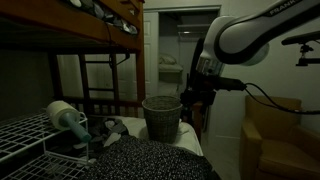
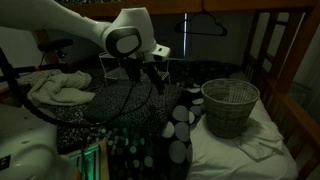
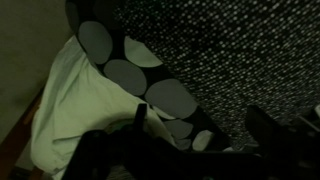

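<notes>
A grey woven basket (image 1: 162, 118) stands upright on the white bedding. In the second exterior view the same basket (image 2: 228, 108) sits to the right of my gripper (image 2: 155, 78), clearly apart from it. My gripper (image 1: 198, 110) hangs beside the basket in the first exterior view, its fingers dark and hard to make out. In the wrist view, the gripper has its dark fingers spread wide, and no held object shows between them. Below lie a dark speckled fabric (image 3: 230, 60), a band of grey dots and white cloth (image 3: 85, 105).
A wire rack (image 1: 28, 135) at the left carries a pale cylindrical item (image 1: 62, 114) and teal material. Wooden bunk-bed posts frame the bed, and a black hanger (image 2: 202, 24) hangs overhead. A brown armchair (image 1: 278, 140) stands right.
</notes>
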